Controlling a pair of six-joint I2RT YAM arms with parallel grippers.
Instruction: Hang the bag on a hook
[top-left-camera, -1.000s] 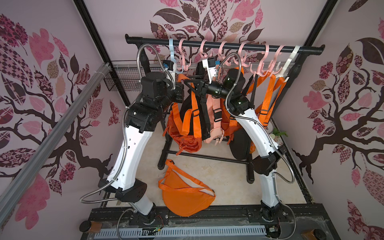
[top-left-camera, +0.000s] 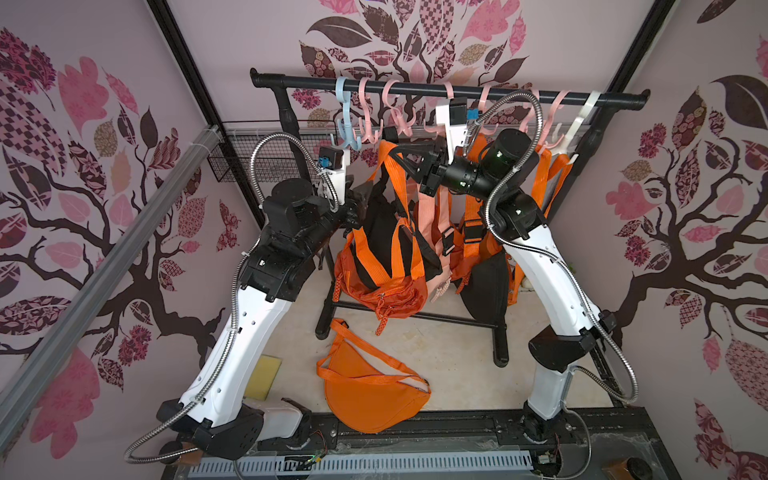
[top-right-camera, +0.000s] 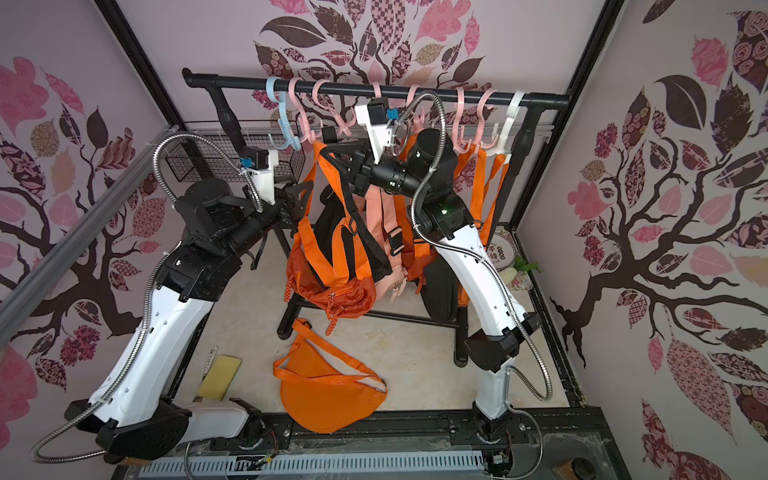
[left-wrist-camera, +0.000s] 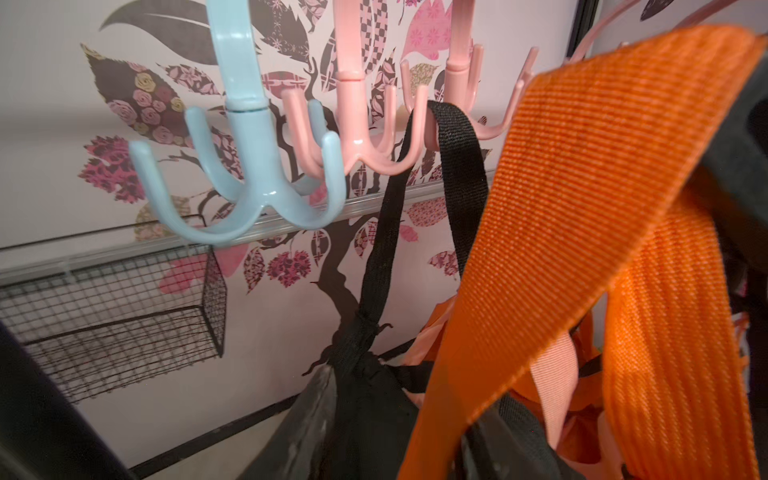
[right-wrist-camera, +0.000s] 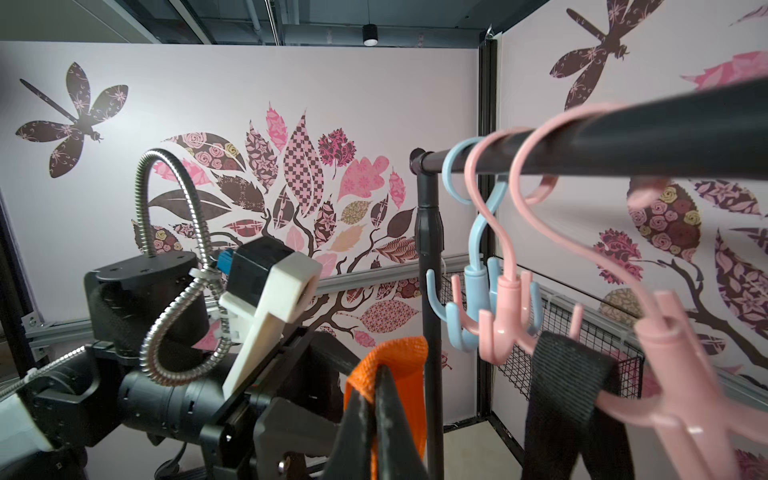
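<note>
An orange-and-black bag (top-left-camera: 380, 292) hangs by an orange strap (right-wrist-camera: 400, 356) from my right gripper, whose fingers are shut on that strap. My left gripper (top-left-camera: 352, 208) is just left of it; in the left wrist view the strap crosses in front of its fingers, hiding their state. Behind the strap are a blue hook (left-wrist-camera: 252, 160), pink hooks (left-wrist-camera: 352, 136) and a black strap (left-wrist-camera: 460, 184) hung on a pink one.
More bags hang at the rail's right. The rail (top-left-camera: 296, 80) runs across the back, a wire basket (left-wrist-camera: 112, 312) behind it. An orange pouch (top-left-camera: 360, 392) lies on the floor.
The right arm has moved right and forward, drawing the orange strap and bag with it. The left arm has moved left and forward, away from the blue hook.
</note>
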